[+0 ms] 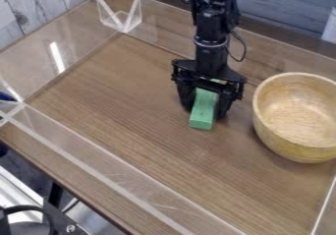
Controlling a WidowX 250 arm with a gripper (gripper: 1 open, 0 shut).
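Observation:
My black gripper (207,86) is lowered near the middle of the table, over a mint-green block (202,113). Its dark fingers come down around the upper part of the block, whose lower part shows below them. Whether the fingers are closed on it or only around it I cannot tell.
A large tan bowl (296,116) sits at the right, close to the gripper. A clear plastic corner piece stands at the back left. The left and front of the wooden table (118,150) are clear.

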